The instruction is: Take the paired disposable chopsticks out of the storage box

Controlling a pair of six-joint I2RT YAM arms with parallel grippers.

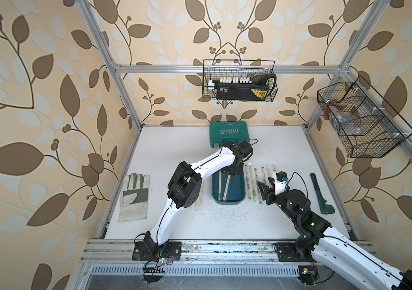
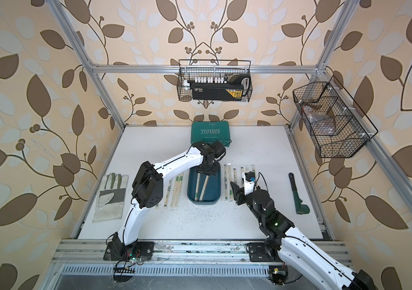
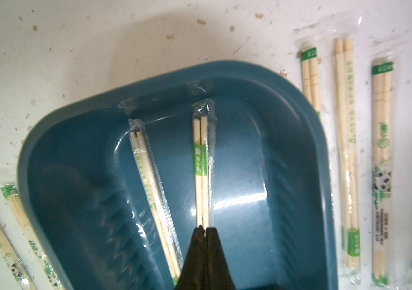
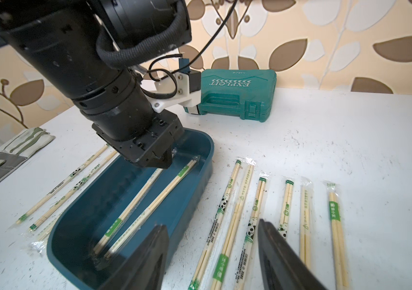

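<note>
The blue storage box stands mid-table with two wrapped chopstick pairs inside. One pair lies slanted on the left in the left wrist view; the other, a green-banded pair, runs beside it. Over the box hangs my left gripper, its fingers together and nothing visible between them; its tips overlap the lower part of the green-banded pair in that view, and whether they touch it I cannot tell. My right gripper is held to the right of the box, fingers apart and empty, above the table.
Several wrapped chopstick pairs lie in a row right of the box, others to its left. Behind stands a green case. A glove lies far left, a dark green tool far right. The front table is clear.
</note>
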